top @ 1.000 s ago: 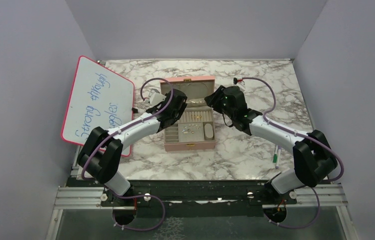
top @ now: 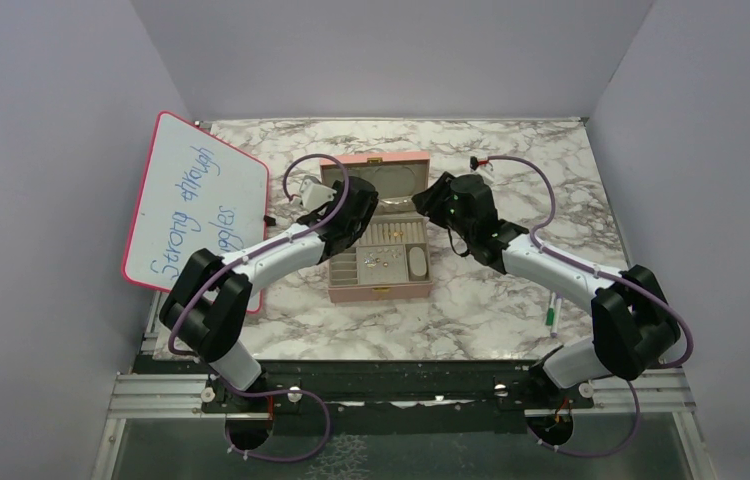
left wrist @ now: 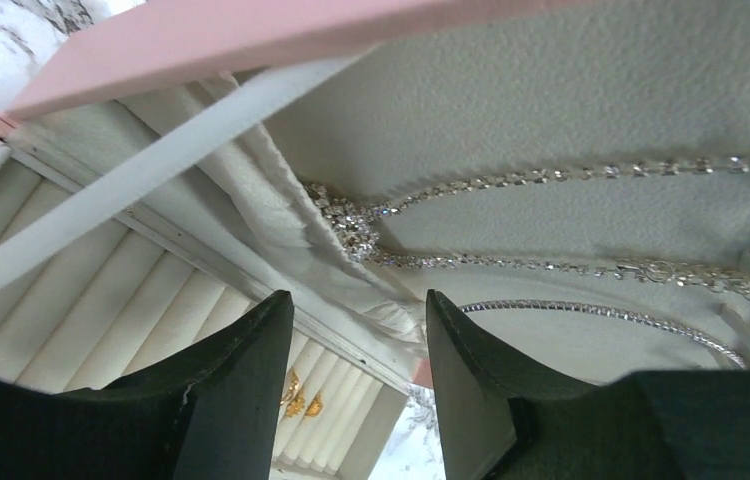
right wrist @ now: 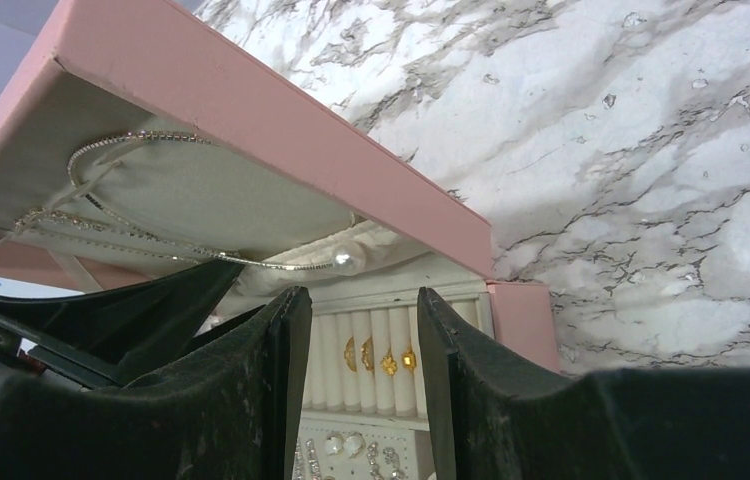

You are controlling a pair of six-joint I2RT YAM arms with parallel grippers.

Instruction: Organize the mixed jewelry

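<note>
A pink jewelry box (top: 381, 292) stands open at table centre. In its lid, silver chains (left wrist: 571, 175) and a pearl pendant (right wrist: 347, 259) hang by a fabric pocket (left wrist: 291, 230). Gold earrings (right wrist: 391, 365) sit in the ring rolls (right wrist: 331, 365); silver pieces (right wrist: 353, 445) lie on the pad below. My left gripper is open at the lid, nothing between its fingertips. My right gripper stands open at the lid's right side, nothing between its fingers; the left gripper's black body shows beyond it.
A whiteboard (top: 191, 200) with blue writing lies at the left. Markers (top: 553, 312) lie at the front right. The marble table (right wrist: 631, 150) is clear right of the box. Both grippers are close together over the box.
Both arms have shifted only very slightly in the top view; the box looks unchanged.
</note>
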